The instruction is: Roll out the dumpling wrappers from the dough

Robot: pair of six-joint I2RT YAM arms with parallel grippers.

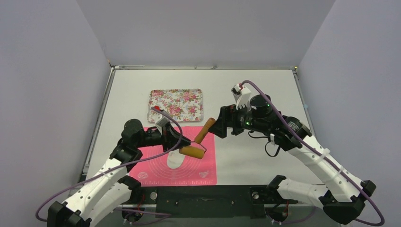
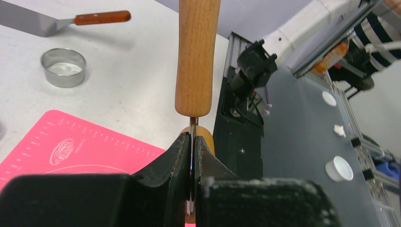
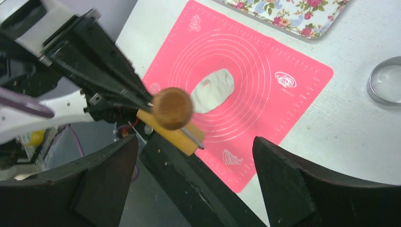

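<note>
My left gripper (image 1: pixel 188 142) is shut on the thin metal rod of the rolling pin, whose wooden handle (image 2: pixel 194 56) stands above the fingers in the left wrist view and whose wooden roller (image 1: pixel 191 152) hangs over the pink mat (image 1: pixel 203 170). A flattened white dough piece (image 3: pixel 213 91) lies on the mat. My right gripper (image 1: pixel 218 125) is open, to the right of the handle's top; in the right wrist view the handle's round end shows between its fingers, not gripped.
A floral tray (image 1: pixel 175 101) lies behind the mat. In the left wrist view a metal ring (image 2: pixel 63 75) and a wooden-handled scraper (image 2: pixel 101 17) lie on the white table. Both arms are close together over the middle.
</note>
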